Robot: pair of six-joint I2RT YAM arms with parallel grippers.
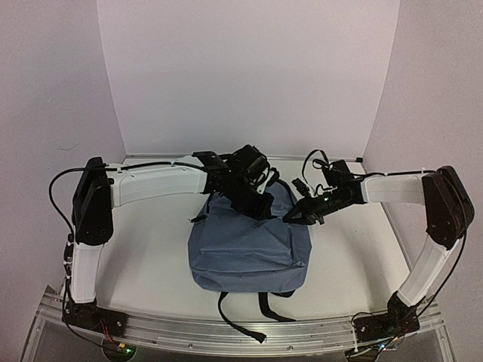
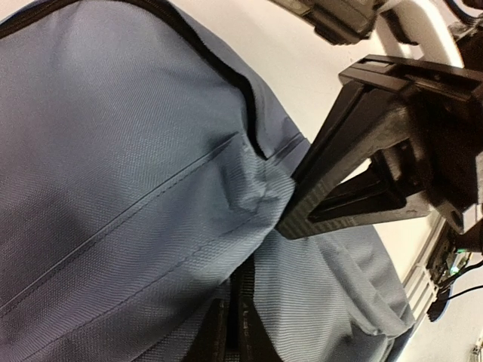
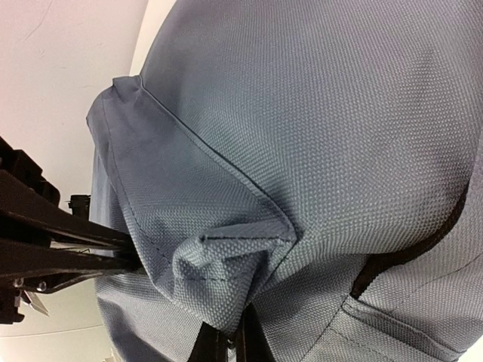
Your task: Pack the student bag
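The blue-grey bag (image 1: 250, 253) lies on the white table, its top end away from the front rail. My left gripper reaches over its upper part, below a raised fold of cloth. Its fingers look shut, and a narrow dark strip (image 2: 243, 283) runs up from their tips under the fold; whether they grip it I cannot tell. On the right side of the fold, my right gripper is shut on a bunched corner of the bag's cloth (image 3: 219, 302). The two grippers stand close together, and the bag's inside is hidden.
Two black straps (image 1: 240, 326) trail from the bag's near end toward the metal rail (image 1: 249, 338). The white table (image 1: 347, 264) is bare on both sides of the bag. Walls close in the back and sides.
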